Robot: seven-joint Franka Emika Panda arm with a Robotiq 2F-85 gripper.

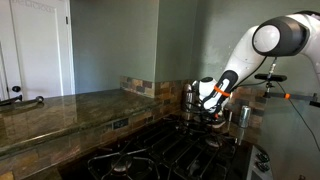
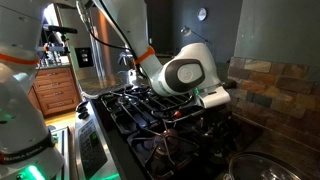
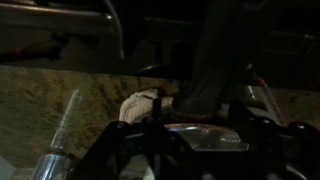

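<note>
In the first exterior view, my gripper [image 1: 212, 112] is low over the far right end of the black stove [image 1: 170, 147], too small and dark there for its fingers to be read. Dark fingers line the bottom of the wrist view. Between and beyond them runs a broad dark shape [image 3: 213, 62], perhaps a handle. Whether the fingers touch it cannot be told. A pale, cloth-like item [image 3: 138, 106] and a shiny clear rim lie close by. The white arm [image 2: 190, 75] covers most of the gripper in the second exterior view.
A metal canister [image 1: 245, 117] stands right of the gripper. A clear bottle-like item [image 3: 58, 150] is at lower left in the wrist view. In the second exterior view, a round pan-like item [image 2: 262, 166] sits at front right. The long counter [image 1: 70, 115] is clear except for some dark items at its left end.
</note>
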